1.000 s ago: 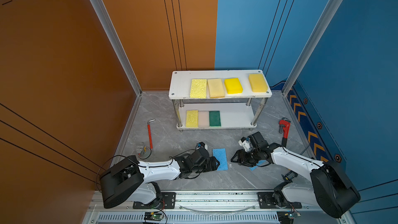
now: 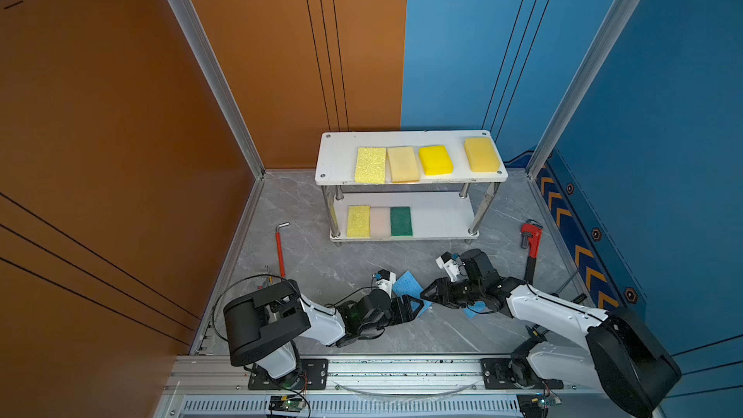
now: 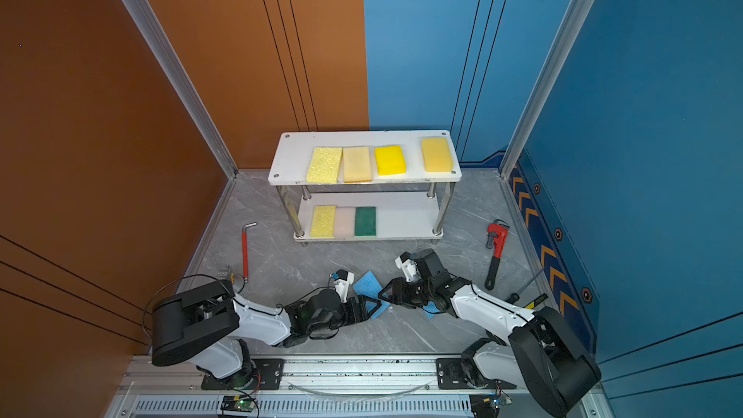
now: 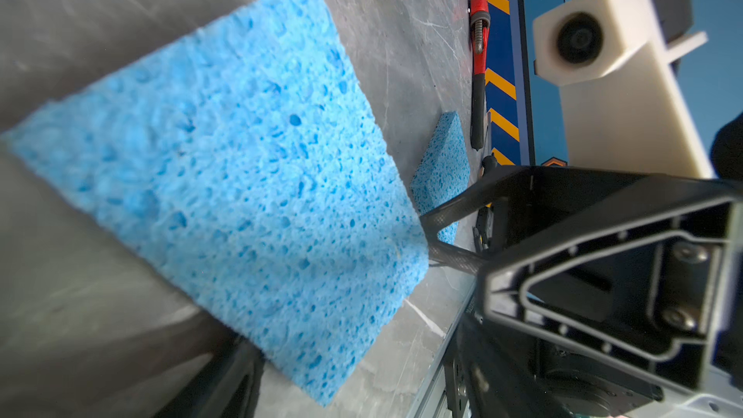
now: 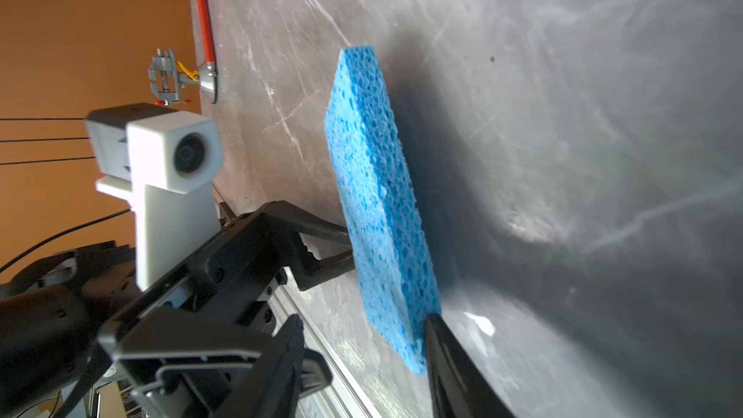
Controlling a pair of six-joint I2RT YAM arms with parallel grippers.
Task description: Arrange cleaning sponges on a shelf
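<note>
A blue sponge (image 2: 408, 285) lies on the grey floor before the shelf; in the right wrist view it (image 5: 375, 185) appears tilted. My left gripper (image 2: 413, 307) and right gripper (image 2: 433, 291) are at its opposite sides, both apparently part open; a firm hold is not visible. A second blue sponge (image 4: 445, 162) lies under the right arm. The white shelf (image 2: 449, 213) holds yellow (image 2: 358, 220), pinkish (image 2: 380, 223) and green (image 2: 401, 221) sponges below and several yellowish sponges (image 2: 435, 159) on top.
A red pipe wrench (image 2: 532, 244) lies at the right, a red-handled tool (image 2: 280, 255) at the left. The lower shelf has free room at its right; the floor between shelf and arms is mostly clear.
Compared with a second ago, my left gripper has moved right and the blue sponge is rotated. My right gripper has shifted slightly leftward, lately closing in a little on the left one.
</note>
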